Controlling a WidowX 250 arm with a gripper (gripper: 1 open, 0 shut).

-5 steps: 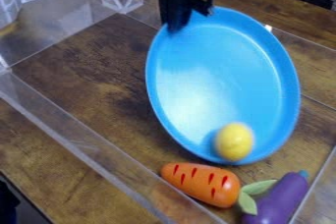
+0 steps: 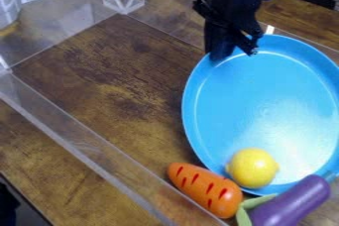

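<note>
My black gripper (image 2: pixel 225 34) is at the top centre, over the upper left rim of a large blue plate (image 2: pixel 252 101); its fingertips look close together, though the dark shape hides whether anything thin is between them. A yellow lemon-like ball (image 2: pixel 253 168) sits on the plate's lower part. An orange toy carrot (image 2: pixel 204 187) with red marks and a purple eggplant (image 2: pixel 288 205) lie at the plate's lower edge.
Clear plastic walls (image 2: pixel 79 131) border the wooden surface along the left and back. The brown surface left of the plate is bare.
The plate has shifted right and slightly down over the last second, with the yellow ball moving along with it. My gripper has moved right and down.
</note>
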